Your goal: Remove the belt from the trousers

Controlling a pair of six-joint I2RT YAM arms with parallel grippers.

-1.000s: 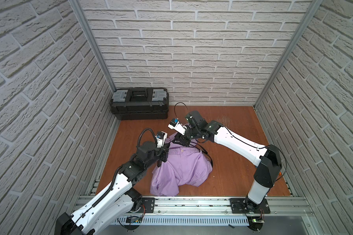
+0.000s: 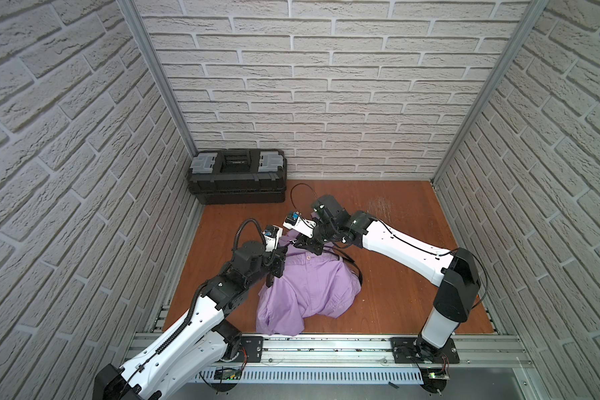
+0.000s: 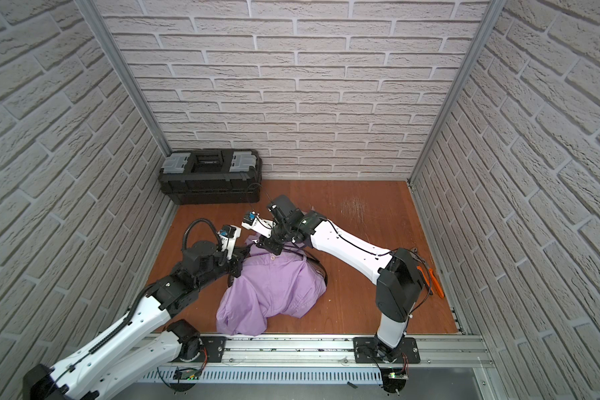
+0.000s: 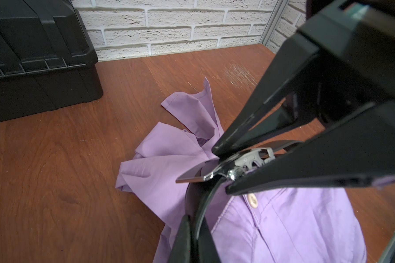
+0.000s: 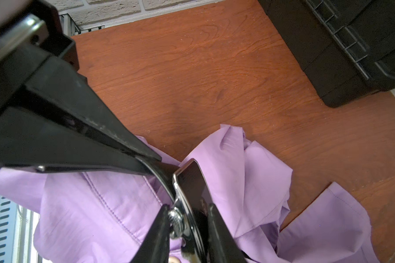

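Observation:
Lilac trousers [image 2: 316, 290] lie bunched on the wooden table. A dark belt with a shiny metal buckle [image 4: 252, 160] stands up between my grippers. In the left wrist view, my left gripper is shut on the belt's strap at the bottom, below the buckle, while my right gripper's fingers [image 4: 311, 155] reach in from the right around the buckle. In the right wrist view, my right gripper has the buckle between its fingertips; whether they grip it tightly is unclear. The rest of the belt runs right across the trousers, partly hidden by the right arm.
A black toolbox [image 2: 236, 183] stands at the back left. Orange-handled tool [image 3: 433, 283] lies at the right edge, behind the right arm. Bare table [image 2: 400, 300] shows at the right and left; brick-patterned walls enclose the back and sides.
My right gripper has moved slightly down and toward the front, its cable loop lowering with it. The left arm and trousers look almost unchanged.

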